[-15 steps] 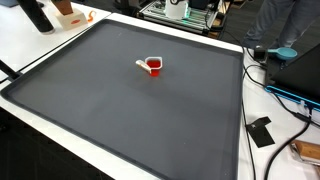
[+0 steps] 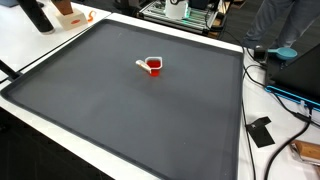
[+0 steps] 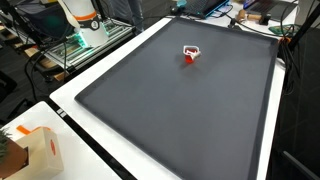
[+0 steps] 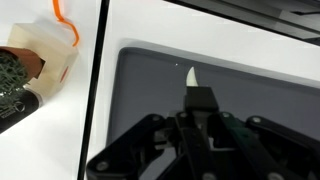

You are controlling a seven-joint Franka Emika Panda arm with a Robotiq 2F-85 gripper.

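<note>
In the wrist view my gripper is shut, and a small white pointed piece (image 4: 191,76) sticks out past its fingertips. How far the piece reaches between the fingers is hidden. On the dark grey mat (image 2: 110,95) sits a small red cup-like thing with a white rim (image 2: 154,65), a short cream stick-like piece (image 2: 143,66) lying against its left side. Exterior view 2 has the same red and white thing (image 3: 190,55) near the mat's far edge. Neither exterior view clearly shows my gripper.
A cream box (image 4: 50,48) and a dark potted plant (image 4: 14,75) stand left of the mat in the wrist view. Orange cord (image 4: 65,22) hangs near them. Most of the mat is bare. A black patch (image 2: 260,131) lies on the white table at the right.
</note>
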